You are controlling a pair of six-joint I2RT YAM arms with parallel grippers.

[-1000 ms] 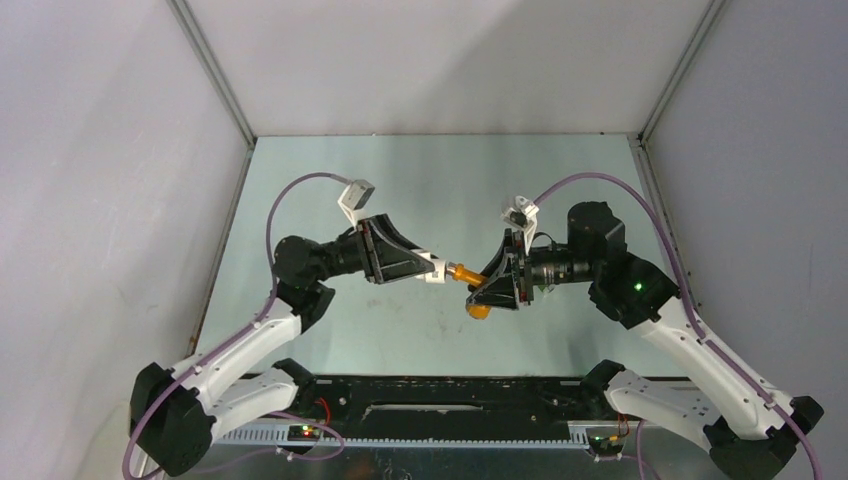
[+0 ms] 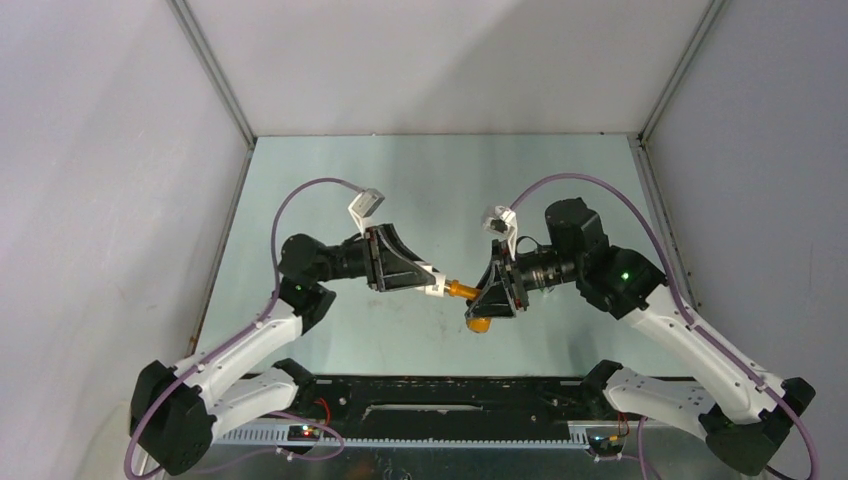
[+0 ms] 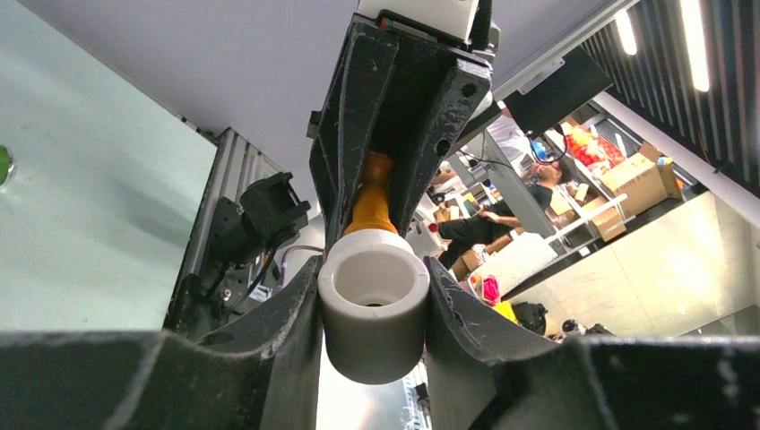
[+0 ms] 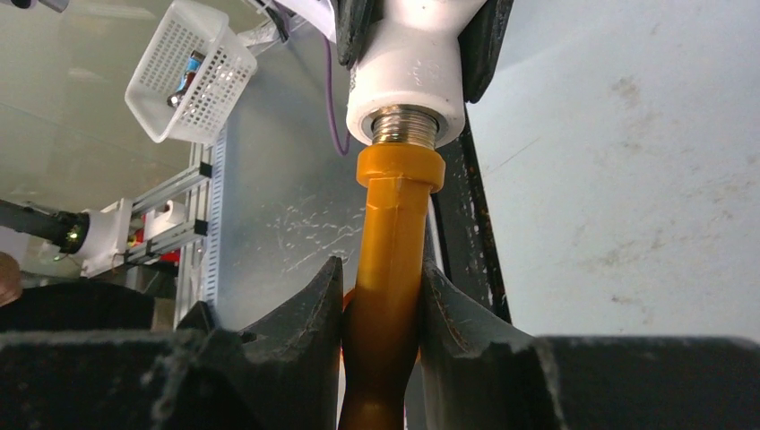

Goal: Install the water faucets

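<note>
My left gripper (image 2: 425, 275) is shut on a white pipe fitting (image 3: 373, 331), whose round opening faces its camera. My right gripper (image 2: 485, 295) is shut on an orange faucet (image 4: 385, 251); its round end shows below the gripper in the top view. The two parts meet mid-air over the table, in line: in the right wrist view the faucet's silver threaded end (image 4: 403, 121) sits at the mouth of the white fitting, with some thread still exposed between orange collar and white rim.
The table (image 2: 420, 170) is mostly clear around the arms. A green object (image 3: 5, 166) shows at the left edge of the left wrist view. A white basket (image 4: 188, 76) with items lies off the table in the right wrist view.
Both grippers and the parts they hold have shifted slightly, the right arm a little leftward and downward in the top view. Both stay shut on their parts.
</note>
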